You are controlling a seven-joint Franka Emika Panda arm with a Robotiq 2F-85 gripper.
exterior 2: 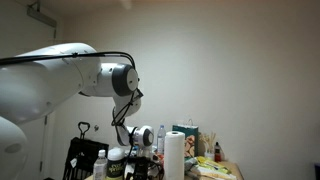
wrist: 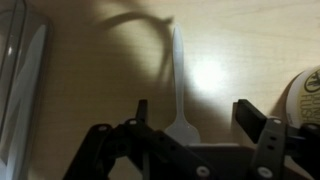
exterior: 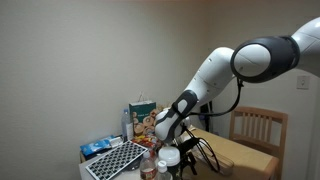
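A slender white utensil (wrist: 179, 85) lies on the wooden tabletop in the wrist view, narrow at its far end and wider near me. Above it is my gripper, fingers apart on either side of the utensil and not touching it. The near end of the utensil is partly covered by the gripper body. In the exterior views, bottles and the arm hide the fingertips.
A clear-edged tray or container (wrist: 22, 85) stands at the left of the wrist view, and a round lidded item (wrist: 304, 98) at the right. Bottles (exterior: 148, 168) and a dark grid rack (exterior: 116, 160) stand near the arm. A paper towel roll (exterior 2: 174, 157) is close by.
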